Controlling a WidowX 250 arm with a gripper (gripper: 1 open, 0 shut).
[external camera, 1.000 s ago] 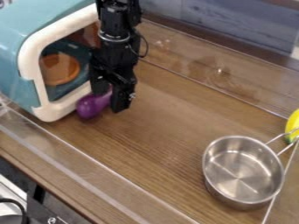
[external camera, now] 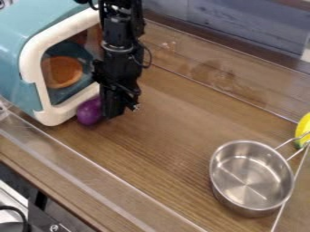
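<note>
The black gripper [external camera: 115, 101] points down at the table just in front of the open teal box [external camera: 27, 50] with its white rim. A purple eggplant [external camera: 89, 112] lies on the wood at the gripper's left, by the box's lower right corner, partly hidden by the fingers. The fingers look drawn together; whether they touch the eggplant is unclear. Inside the box stands an orange-brown round item [external camera: 62, 71].
A steel pot [external camera: 251, 178] with a handle sits at the lower right. A yellow object [external camera: 303, 125] is at the right edge. The middle of the wooden table [external camera: 164, 145] is bare, bordered by clear barriers.
The gripper has shifted a little downward and left, and the eggplant has moved slightly left, more of it now behind the fingers.
</note>
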